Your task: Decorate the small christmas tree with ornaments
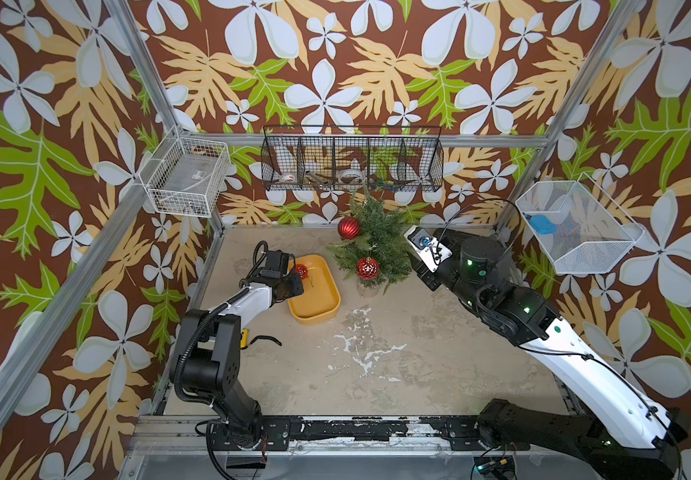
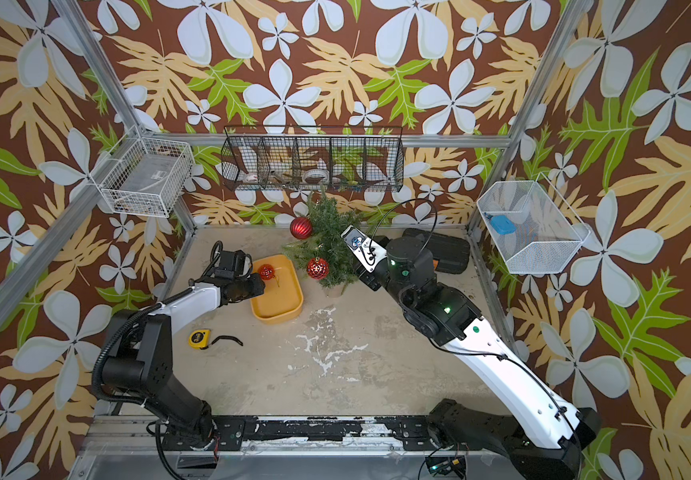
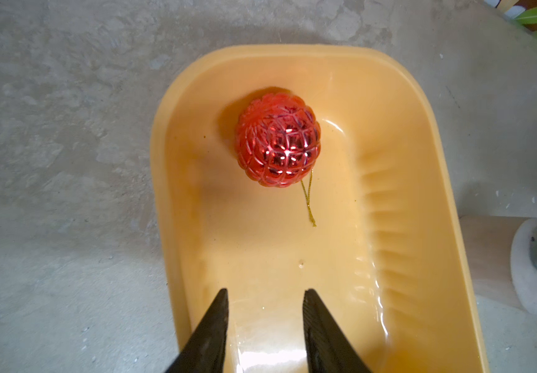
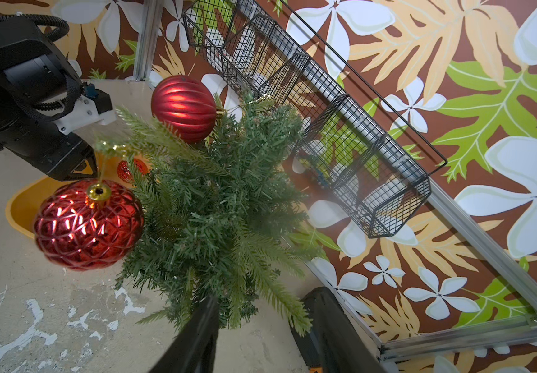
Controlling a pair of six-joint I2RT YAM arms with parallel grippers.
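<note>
The small tree [image 1: 381, 236] stands at the back middle, with a ribbed red ball [image 1: 348, 228] and a textured red ball [image 1: 368, 269] on its branches. A third red ball [image 3: 277, 140], gold string attached, lies in the far end of the orange tray [image 3: 433, 186]. My left gripper is open over the tray, short of that ball, nothing between its fingers. My right gripper is open at the tree's right; no ornament is between its fingers.
A black case [image 2: 449, 254] lies at the back right. A yellow tape measure [image 2: 198, 338] and black strap sit front left. Wire baskets hang on the walls and frame [image 1: 185, 176]. The table's front middle is clear.
</note>
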